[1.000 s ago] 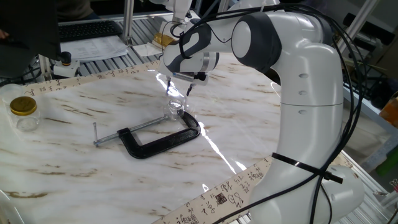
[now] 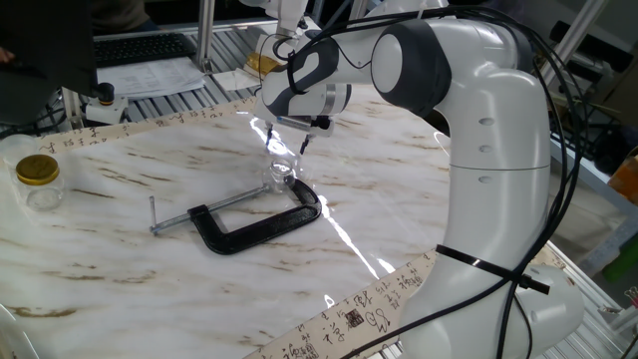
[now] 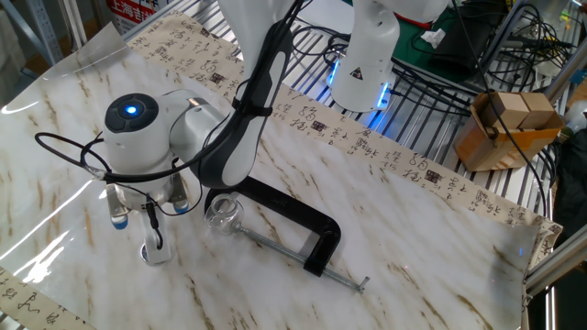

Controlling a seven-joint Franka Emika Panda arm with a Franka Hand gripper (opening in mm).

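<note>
A black C-clamp (image 2: 261, 233) with a long metal screw lies flat on the marble-patterned table. At the clamp's opening sits a small clear glass vessel (image 2: 280, 178), beside the screw's end; whether the clamp grips it cannot be told. In exterior view 2 the vessel (image 3: 223, 213) is at the left end of the clamp (image 3: 298, 218). My gripper (image 2: 287, 142) points down above the table, behind the vessel in exterior view 1, its dark fingers apart and nothing visible between them. Seen from exterior view 2, the gripper (image 3: 150, 214) is left of the vessel, clear of it.
A clear jar with a gold lid (image 2: 38, 171) stands at the table's left edge in exterior view 1. Beyond the table are a keyboard (image 2: 143, 48) and papers. A second white robot base (image 3: 362, 64) and a cardboard box (image 3: 506, 128) stand off the table. Much of the surface is clear.
</note>
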